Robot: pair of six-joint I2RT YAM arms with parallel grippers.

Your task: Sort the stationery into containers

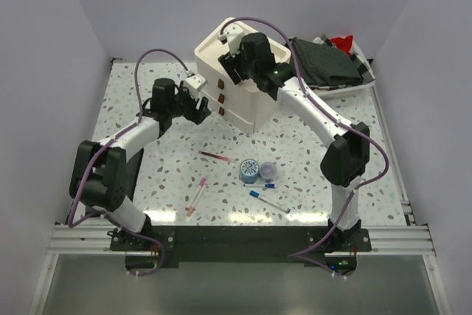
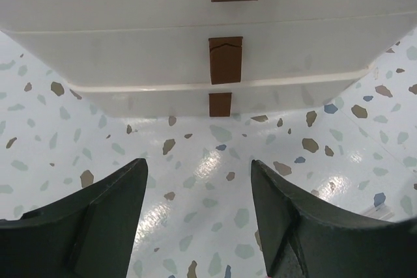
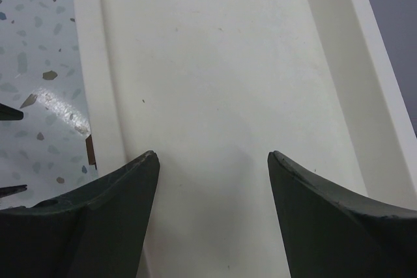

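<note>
A white drawer cabinet [image 1: 240, 105] with brown pull tabs stands at the back; its drawers look shut in the left wrist view, where three brown tabs face me. My left gripper [image 1: 199, 114] is open in front of the drawer faces, pointing at them, with nothing between its fingers. Over the cabinet's tray-like top [image 3: 215, 63], which looks empty, my right gripper [image 1: 233, 71] hangs open and holds nothing. On the table lie a pink-and-dark pen [image 1: 214, 156], pink markers [image 1: 196, 197], a blue tape roll [image 1: 249, 171], a clear roll [image 1: 268, 170], a short blue marker [image 1: 259, 186] and a longer one [image 1: 269, 201].
A white bin [image 1: 354, 91] with dark cloth [image 1: 324, 63] and a red item [image 1: 342, 43] stands at the back right. A dark flat item [image 1: 134, 170] lies partly under the left arm. The right front of the table is clear.
</note>
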